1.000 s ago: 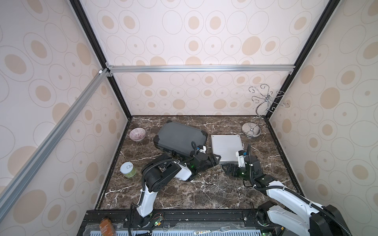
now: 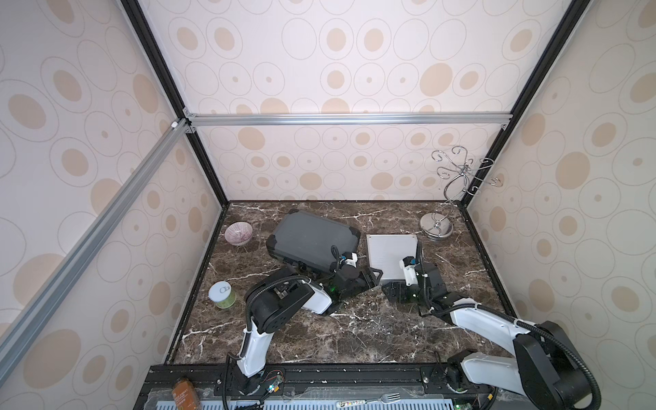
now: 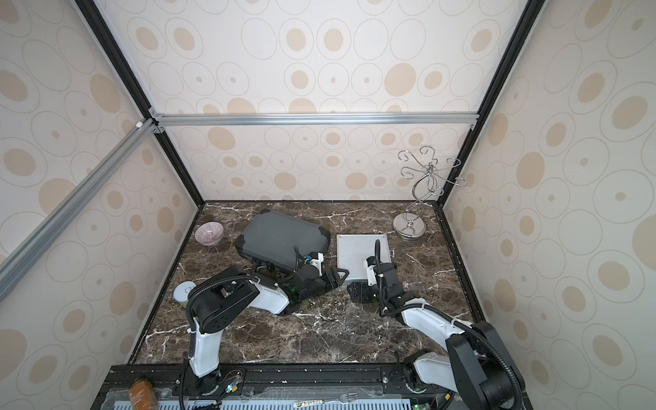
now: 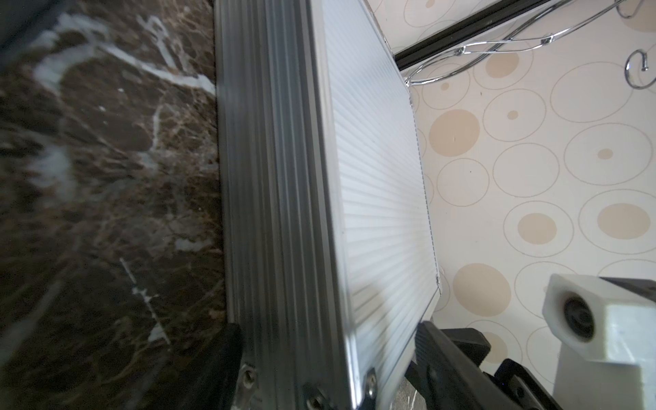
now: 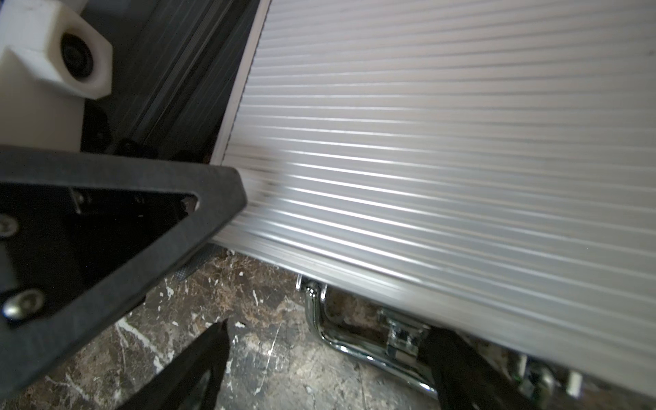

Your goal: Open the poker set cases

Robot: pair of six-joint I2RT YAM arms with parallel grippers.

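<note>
A silver ribbed case (image 2: pixel 391 250) lies shut, right of the table's middle. A larger dark grey case (image 2: pixel 313 237) lies shut behind my left arm. My left gripper is open, its fingers on either side of the silver case's front left corner. One left fingertip (image 5: pixel 229 188) overlaps the lid's corner in the right wrist view. Open too is my right gripper, low at the silver case's front side. The chrome handle (image 5: pixel 369 352) runs behind its right-hand finger (image 5: pixel 454 365); whether they touch, I cannot tell. That finger also hides part of the front hardware.
A silver wire stand (image 2: pixel 436 225) rises behind the silver case on the right. At left are a pinkish bowl (image 2: pixel 238 233) and a lidded jar (image 2: pixel 221 294). The table's front middle is clear. My two grippers are close together.
My right gripper and arm have shifted a little to the left along the silver case's front and turned slightly. The left arm and both cases look unmoved.
</note>
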